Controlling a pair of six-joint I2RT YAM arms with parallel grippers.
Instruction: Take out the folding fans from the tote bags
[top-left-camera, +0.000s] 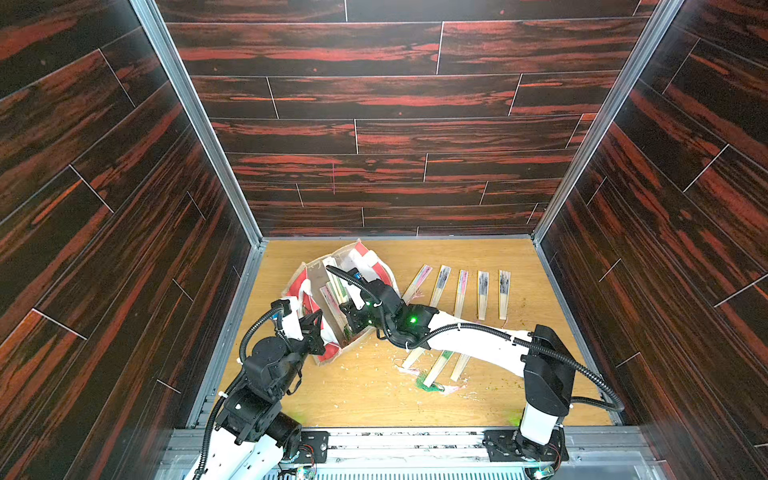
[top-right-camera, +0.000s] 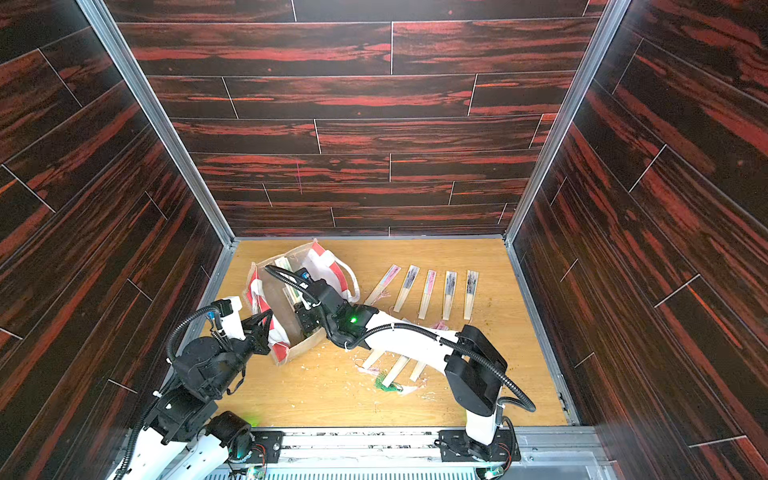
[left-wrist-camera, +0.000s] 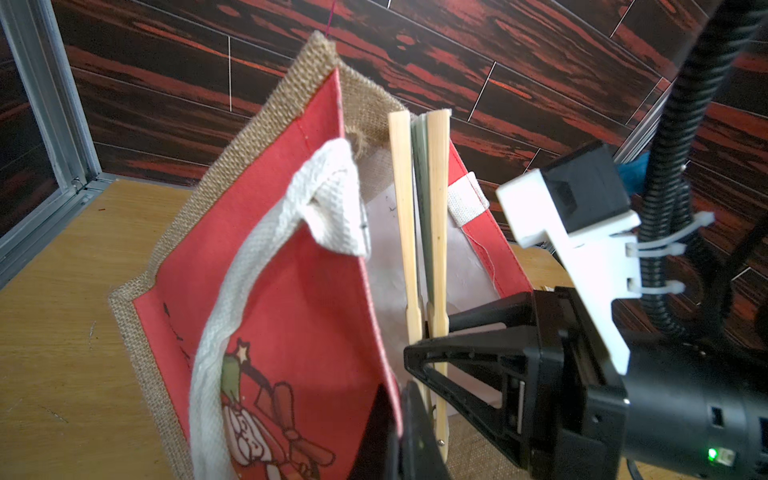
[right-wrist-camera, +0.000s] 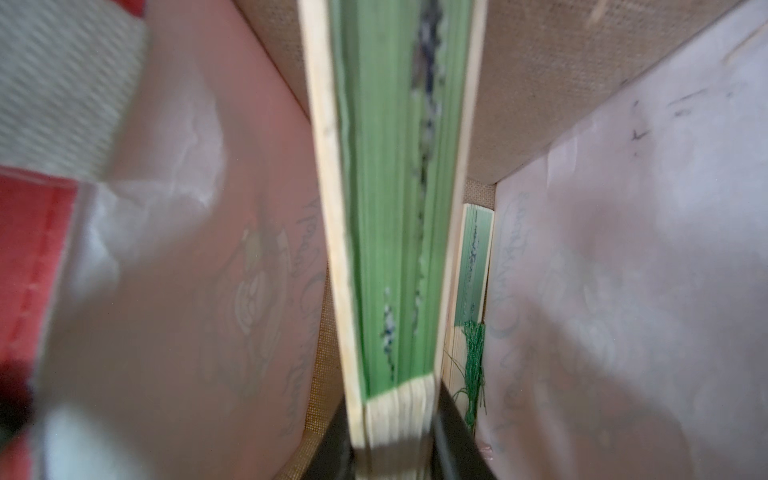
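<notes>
The tote bag (top-left-camera: 303, 289), burlap with red and white sides, stands gaping on the left of the table. My left gripper is shut on its red near edge, which runs down between the fingers. Inside the bag mouth, my right gripper has a green folding fan (left-wrist-camera: 424, 208) with pale wooden guards between its fingers. That fan (right-wrist-camera: 392, 200) stands upright, and in the right wrist view the fingers (right-wrist-camera: 456, 448) lie against both its sides. Deeper in the bag rests another green fan (right-wrist-camera: 473, 264) with a green tassel (right-wrist-camera: 473, 360).
Several folding fans (top-left-camera: 482, 294) lie in a row at the back right of the table, with more fans (top-right-camera: 396, 369) and tassels (top-right-camera: 385, 385) in front, partly under my right arm. Bare table (top-left-camera: 352, 400) shows in front of the bag. Walls enclose the sides and back.
</notes>
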